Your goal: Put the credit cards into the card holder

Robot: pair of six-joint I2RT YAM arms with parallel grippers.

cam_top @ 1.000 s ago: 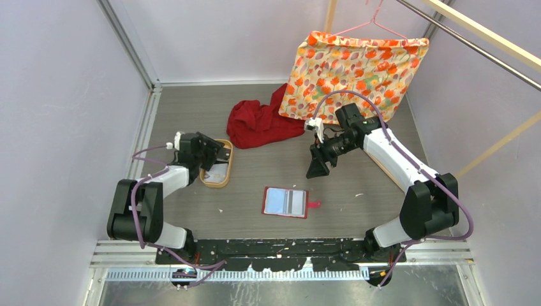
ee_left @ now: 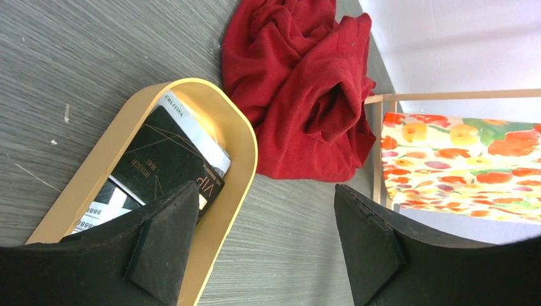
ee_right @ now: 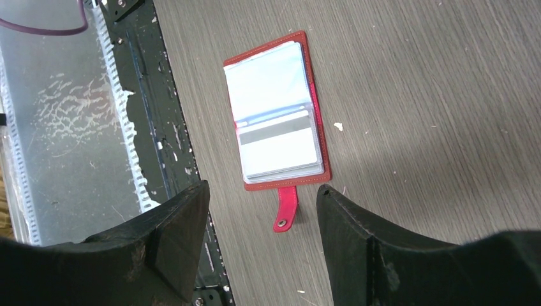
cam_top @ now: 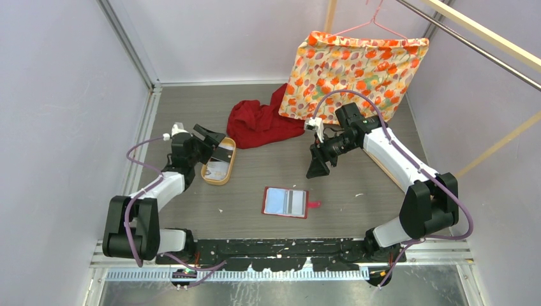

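Note:
Several cards lie loose inside the tan basket [ee_left: 250, 191]; a black card [ee_left: 163, 156] rests uppermost, with a pale card [ee_left: 198, 135] and a white-and-grey card [ee_left: 105, 207] partly under it. Over the basket's far end, my left gripper [cam_top: 214, 137] is open, its fingers [ee_left: 172, 236] wide apart and no card between them. The red-edged card holder [ee_right: 281, 111] lies spread on the table with clear sleeves and a strap. Away from it, toward the back right, hovers my right gripper [cam_top: 314, 164], open and empty.
A crumpled red cloth [cam_top: 258, 124] lies just right of the basket. A flowered cloth [cam_top: 357, 73] hangs at the back. The table [cam_top: 255, 169] is bare between basket and card holder.
The left gripper has opened and drawn back slightly, uncovering more of the basket, which has shifted a little to the right. The right arm and card holder stay put.

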